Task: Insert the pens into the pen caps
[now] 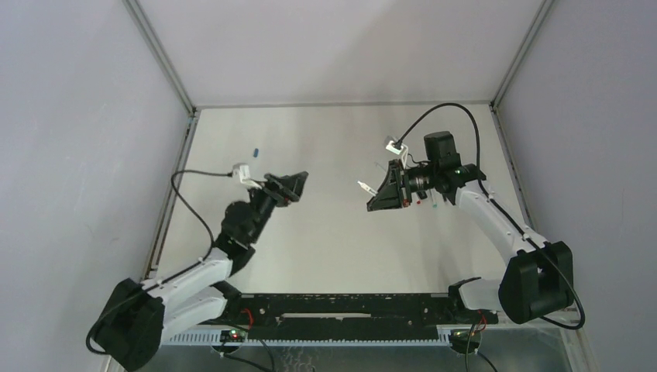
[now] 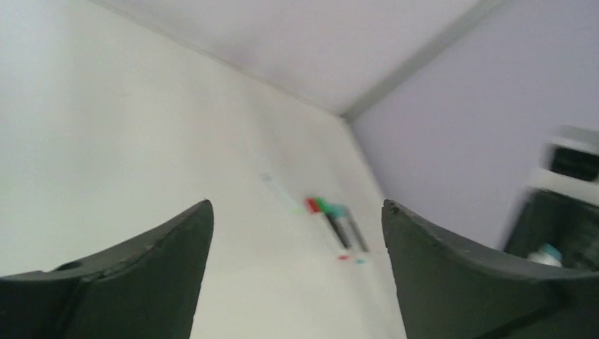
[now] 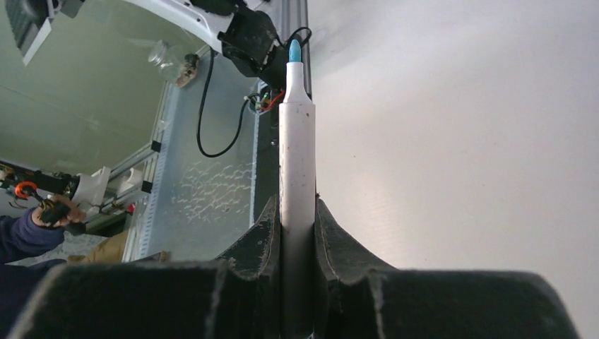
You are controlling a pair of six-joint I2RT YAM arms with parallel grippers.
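Observation:
In the right wrist view my right gripper is shut on a white pen (image 3: 297,134), which points out between the fingers with its blue tip bare. From above, that pen (image 1: 367,188) juts toward the left from the right gripper (image 1: 376,204). My left gripper (image 1: 297,184) hangs over the table's left half, well apart from the pen. Its fingers (image 2: 152,275) stand wide in the left wrist view, nothing between them. On the far left of the table lies a small blue piece, apparently a cap (image 1: 256,153).
Several more pens (image 2: 332,219) lie at the table's right side, partly hidden from above by the right arm. One lighter pen (image 2: 281,192) rests apart from them. The middle of the table is clear.

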